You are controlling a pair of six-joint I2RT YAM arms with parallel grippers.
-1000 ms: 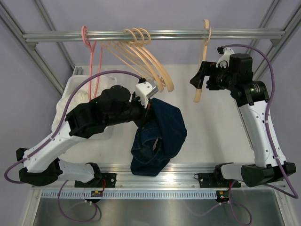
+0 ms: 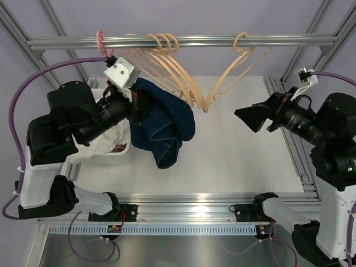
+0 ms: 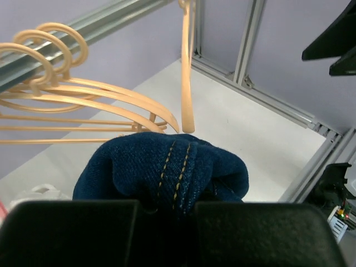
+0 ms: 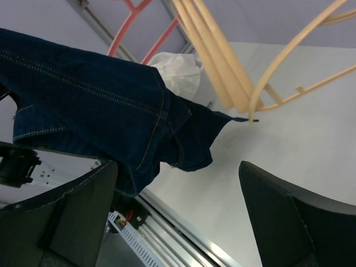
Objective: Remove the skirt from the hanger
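A dark blue denim skirt (image 2: 164, 125) with yellow stitching (image 3: 183, 167) hangs from my left gripper (image 2: 135, 103), shut on it at the left middle, in front of the hangers. A lone beige hanger (image 2: 227, 75) hangs on the rail right of the bunched hangers, with no skirt on it; in the left wrist view it (image 3: 186, 89) dangles above the skirt. My right gripper (image 2: 260, 114) is open and empty, to the right of that hanger. In the right wrist view the skirt (image 4: 111, 105) lies beyond its fingers.
Several beige hangers (image 2: 169, 69) and pink hangers hang on the metal rail (image 2: 206, 41). A white bin (image 2: 105, 158) with pale cloth stands at the left behind the left arm. The white floor (image 2: 228, 161) at centre right is clear.
My left gripper has carried the skirt left and upward in the top view. My right gripper has shifted right and down, away from the lone hanger, which now hangs at a different angle.
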